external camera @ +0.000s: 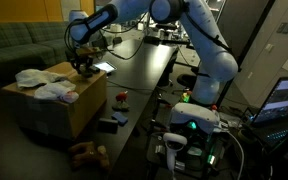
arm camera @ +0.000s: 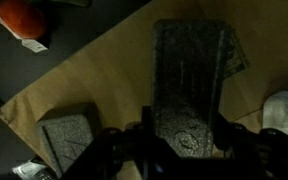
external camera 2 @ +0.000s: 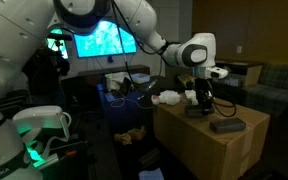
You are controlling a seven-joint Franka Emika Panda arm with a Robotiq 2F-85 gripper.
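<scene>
Seen from the wrist, a long dark speckled block (arm camera: 187, 70) lies between the fingers of my gripper, which is shut on it. It extends ahead over the brown cardboard top. In exterior view 1 the gripper (external camera: 86, 68) is above the far right part of the cardboard box (external camera: 81, 112); the held block is too dark to make out clearly there. In exterior view 2, the gripper (external camera 2: 200, 106) is over the box top, with a separate dark block (external camera 2: 227, 126) nearer the front edge.
A smaller grey block (arm camera: 69, 138) appears lower left in the wrist view. White cloth (external camera: 56, 91) covers part of the box top. On the dark table are a red object (external camera: 121, 97), a blue item (external camera: 120, 117) and brown items (external camera: 89, 155). A laptop (external camera: 281, 105) stands far right.
</scene>
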